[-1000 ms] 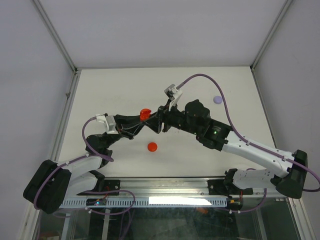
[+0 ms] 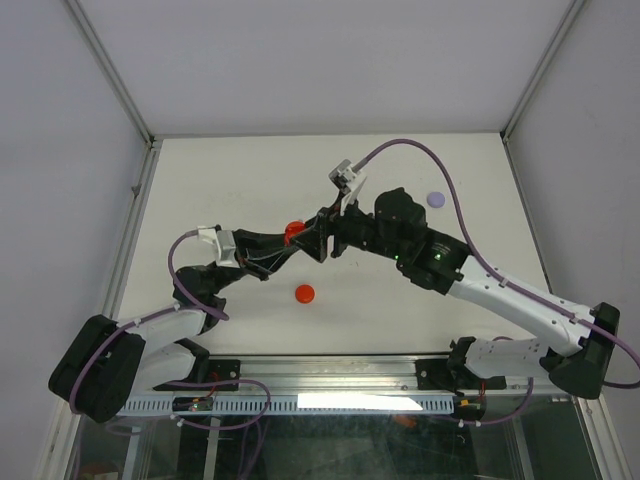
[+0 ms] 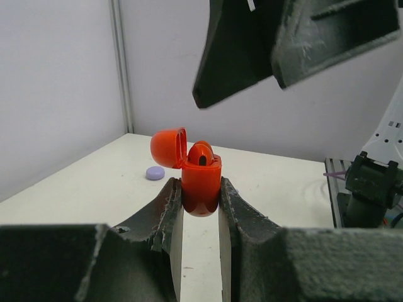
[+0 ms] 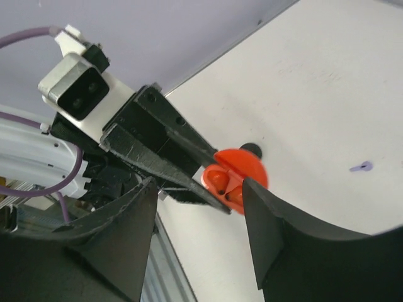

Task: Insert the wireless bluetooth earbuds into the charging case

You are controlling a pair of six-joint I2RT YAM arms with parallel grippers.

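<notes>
My left gripper holds the red earbud case (image 3: 200,185) between its fingertips, its lid (image 3: 165,148) flipped open and red earbud shapes showing inside. In the top view the case (image 2: 294,228) is at the centre, between both grippers. My right gripper stands part open just at the case, its dark fingers framing it in the right wrist view, with no object clearly gripped; its fingers loom above the case in the left wrist view. A separate red round piece (image 2: 305,293) lies on the white table below the grippers.
A lilac disc (image 2: 436,199) lies at the right rear of the white table (image 2: 220,170). A black disc lies on the table's left part, beneath my left gripper; the metal rail (image 2: 310,368) runs along the front edge.
The right arm and gripper have shifted slightly, higher in the top view than about a second ago. The left gripper and case have moved very slightly to the right.
</notes>
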